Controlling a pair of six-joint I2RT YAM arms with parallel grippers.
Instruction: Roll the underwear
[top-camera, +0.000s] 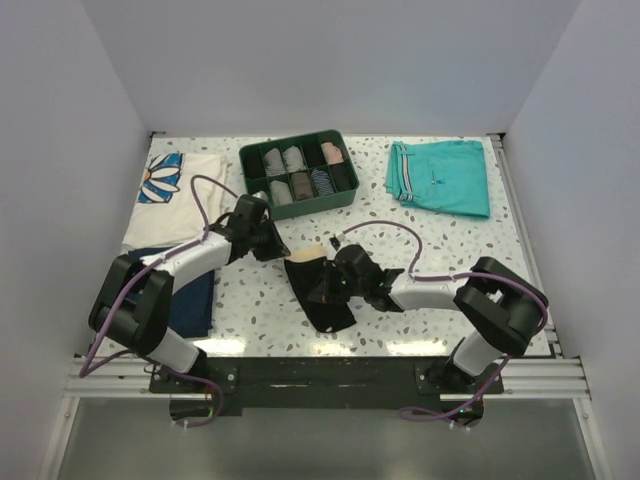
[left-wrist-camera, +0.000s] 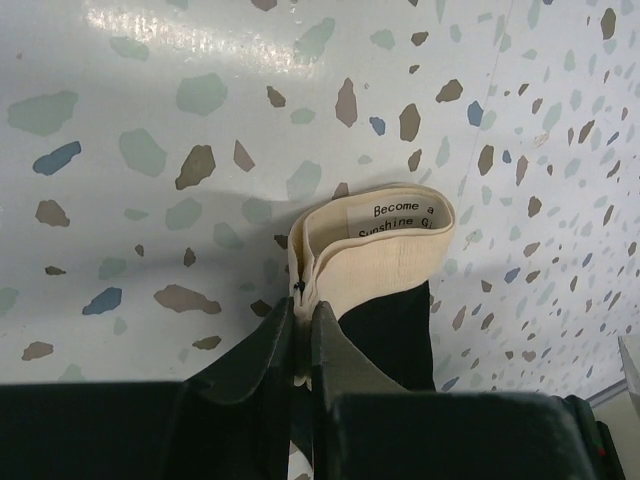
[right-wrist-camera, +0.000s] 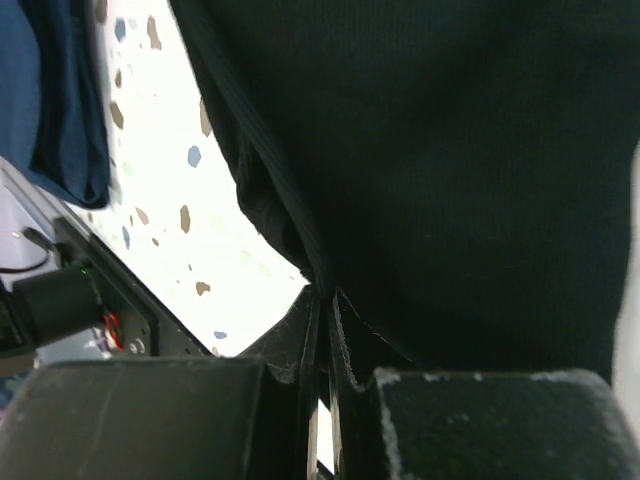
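Note:
Black underwear with a cream waistband lies lengthwise at the table's middle, waistband away from me. My left gripper is shut on one end of the waistband, which stands in a loop with printed lettering inside. Black cloth hangs below it. In the right wrist view, my right gripper is shut on a folded edge of the black cloth, along the garment's side. The right arm covers part of the underwear in the top view.
A green divided box holding rolled items stands at the back. Folded teal cloth lies back right. White cloth and navy cloth are stacked along the left. The table right of the underwear is mostly clear beyond my right arm.

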